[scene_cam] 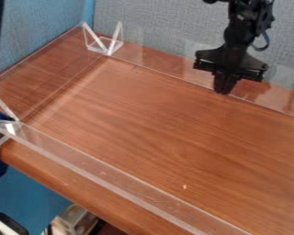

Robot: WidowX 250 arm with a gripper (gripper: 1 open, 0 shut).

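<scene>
The black robot gripper [223,84] is at the back right of the wooden tray floor [150,138], low by the rear clear wall, its fingertips shut with nothing seen between them. The arm rises from it toward the top of the view.
Clear acrylic walls edge the wooden surface, with white corner brackets [106,44] at the back left and at the near left. The middle of the surface is empty. A blue padded wall [39,27] stands at the left, and some hardware lies below the near edge.
</scene>
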